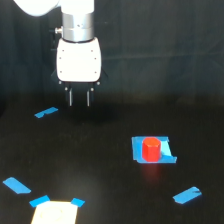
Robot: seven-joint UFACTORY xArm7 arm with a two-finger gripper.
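Observation:
A small red block (pixel 151 149) sits on a blue square patch (pixel 168 158) right of the middle of the dark table. At the upper left hangs my gripper (pixel 79 97), pointing down under its white housing (pixel 79 61). Its two thin fingers stand apart with only dark background between them. The gripper is well to the left of the red block and higher in the picture, touching nothing. Along the bottom edge at the left lies a pale cream, flat-looking thing (pixel 54 213), cut off by the frame.
Blue tape strips mark the table: one at the far left (pixel 46 112), one at the near left (pixel 17 186), one at the near right (pixel 187 195). Two smaller blue pieces flank the cream thing. Between them the dark surface looks clear; a dark curtain (pixel 160 50) hangs behind.

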